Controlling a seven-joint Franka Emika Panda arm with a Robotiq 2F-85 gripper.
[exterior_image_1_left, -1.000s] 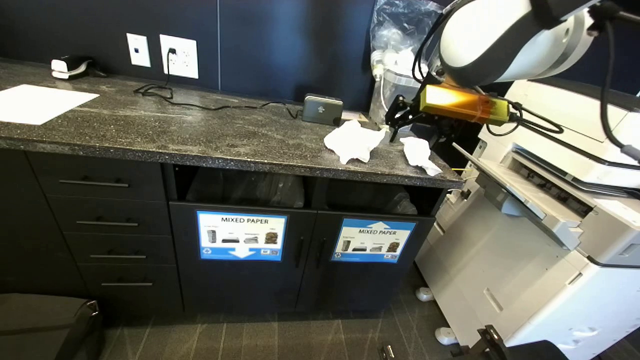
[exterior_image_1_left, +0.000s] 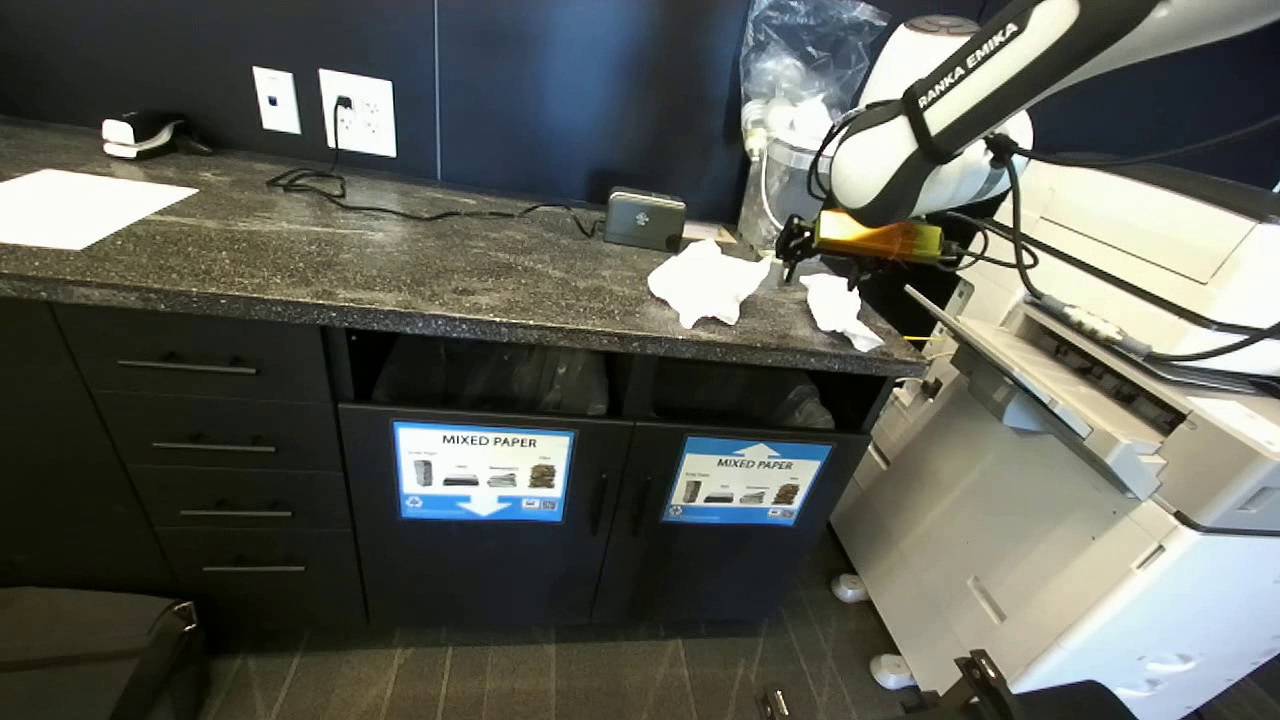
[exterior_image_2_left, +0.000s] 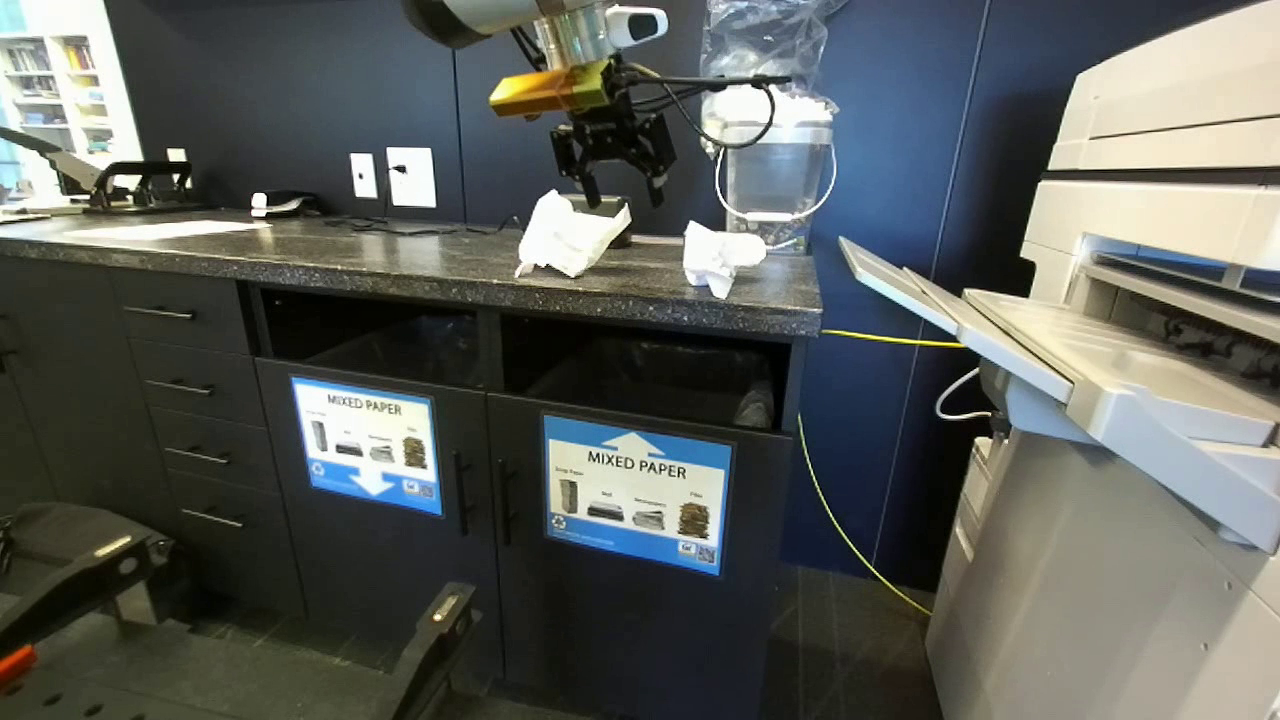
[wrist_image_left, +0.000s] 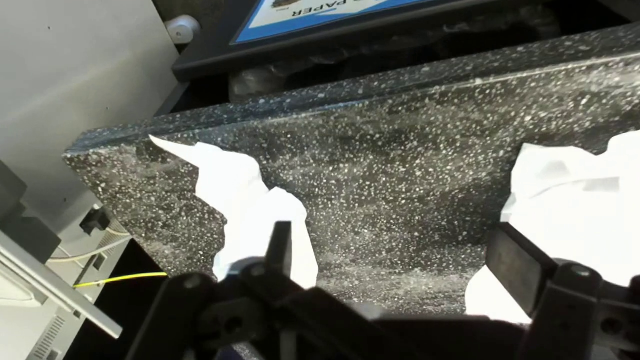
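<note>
Two crumpled white papers lie apart on the dark speckled counter: a larger one (exterior_image_1_left: 709, 283) and, close to the right end, a smaller one (exterior_image_1_left: 837, 308). My gripper (exterior_image_2_left: 624, 200) is open above the counter, with air between its fingertips and the surface. In the wrist view, its fingers (wrist_image_left: 278, 246) point down over the counter. The left finger overlaps the smaller paper (wrist_image_left: 255, 207) in that picture, and the right one overlaps the edge of the larger paper (wrist_image_left: 576, 204). Bare counter shows between them; nothing is held.
Below the counter are two open bin slots (exterior_image_2_left: 648, 372) with "MIXED PAPER" signs. A small dark box (exterior_image_1_left: 644, 220) and a clear bucket (exterior_image_2_left: 777, 180) stand behind the papers. The printer (exterior_image_1_left: 1080, 504) rises past the counter's right end. The counter's middle is mostly clear.
In exterior view 1, the arm and the gripper's body have shifted left, the body slightly lower too, while the fingers remain near the same spot. Both papers lie where they were.
</note>
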